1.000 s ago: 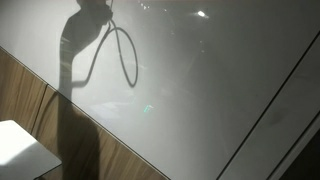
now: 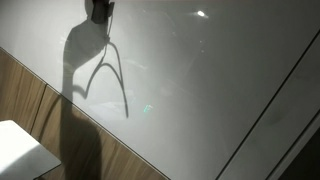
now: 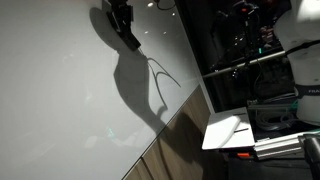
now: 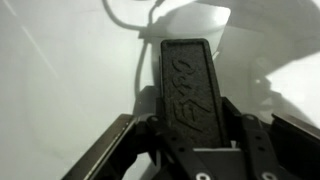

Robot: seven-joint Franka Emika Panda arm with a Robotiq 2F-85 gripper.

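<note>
A dark, flat oblong block [image 4: 190, 80] with rounded corners and raised marks on its face fills the middle of the wrist view. My gripper is shut on its near end, one finger on each side. In the second exterior view, the gripper [image 3: 121, 14] is at the top, with the dark block [image 3: 130, 39] tilted close to the white surface [image 3: 50, 80]. Only a dark end of the held block or gripper shows at the top edge of the first exterior view. Whether the block touches the surface, I cannot tell.
Wood panelling [image 2: 20, 85] borders the white surface, and a white plate-like corner [image 2: 22, 152] juts in at lower left. The arm's shadow falls across the surface. A white robot body [image 3: 300, 60] and cables stand at right in the second exterior view. Most of the white surface is bare.
A dark end has come into view at the top of the first exterior view. The arm's shadow has shifted, and its cable loop now hangs lower and more open.
</note>
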